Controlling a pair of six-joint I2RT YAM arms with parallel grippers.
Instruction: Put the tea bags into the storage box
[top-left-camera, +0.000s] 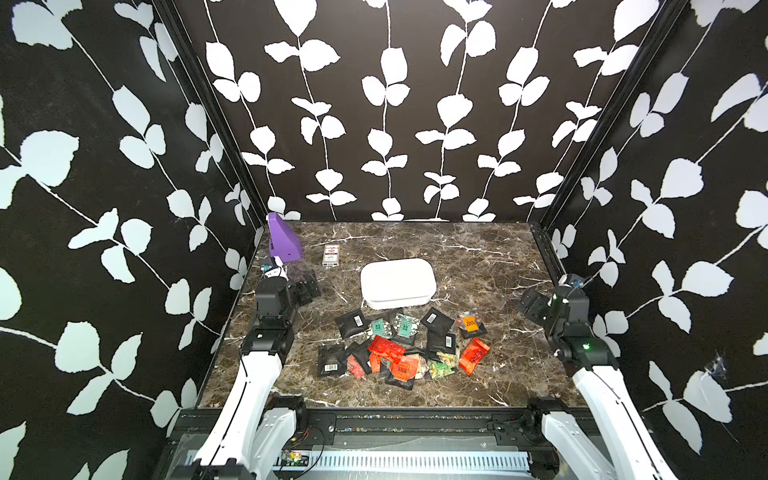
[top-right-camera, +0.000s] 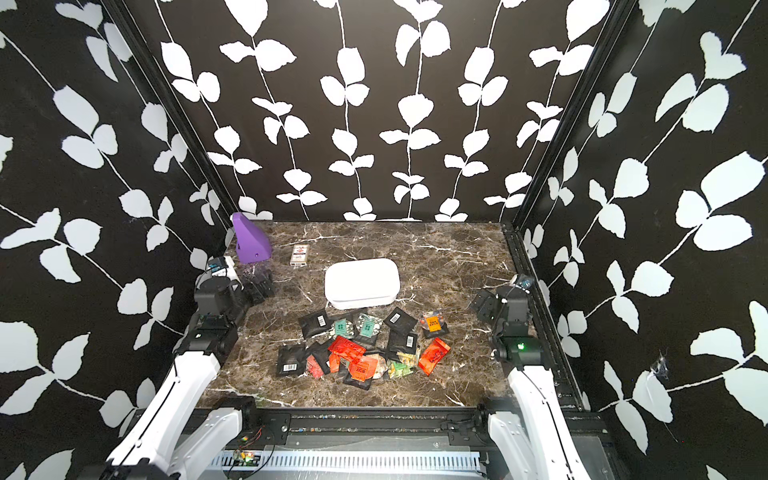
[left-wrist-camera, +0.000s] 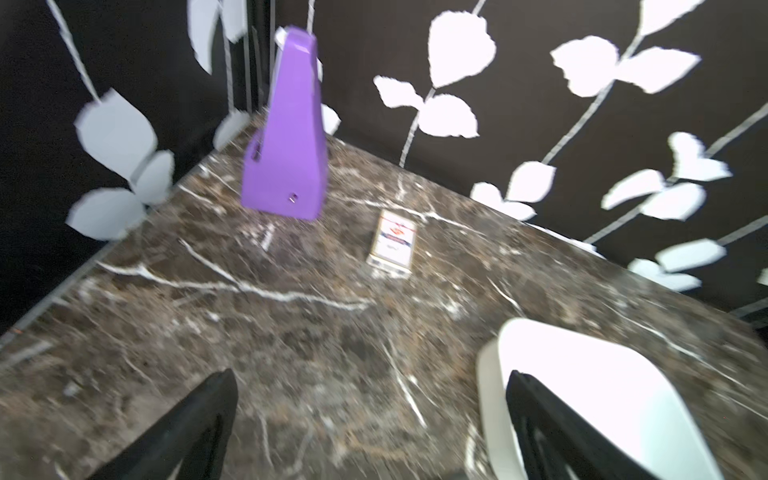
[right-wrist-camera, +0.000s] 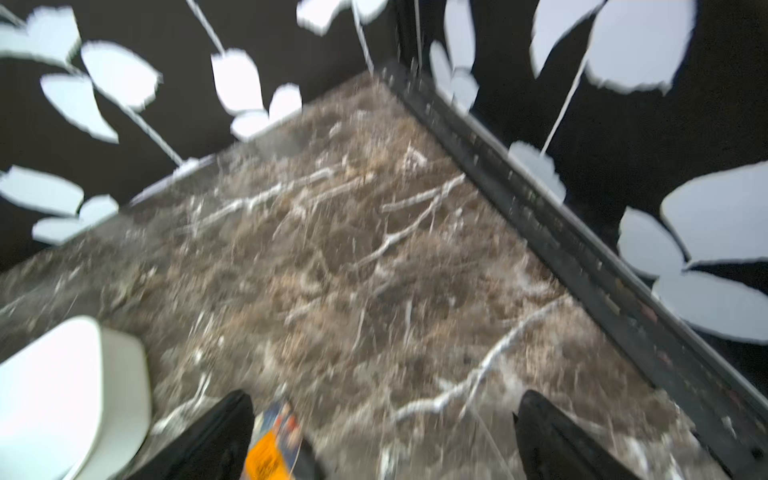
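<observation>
The white storage box (top-left-camera: 398, 281) stands mid-table, its top a smooth white surface; I cannot tell whether this is a lid or the inside. In front of it lies a loose pile of tea bags: black packets (top-left-camera: 333, 361), red ones (top-left-camera: 386, 349), two with green labels (top-left-camera: 405, 326), and an orange-labelled packet (top-left-camera: 470, 323) at the right. To the box's left, above the table, my left gripper is open and empty. My right gripper, open with bare table between its fingers, hangs near the right edge.
A purple stand (top-left-camera: 284, 238) occupies the back left corner, with a small white-and-red pack (top-left-camera: 331, 255) beside it. Patterned walls close in the back and both sides. Table right of and behind the box is clear.
</observation>
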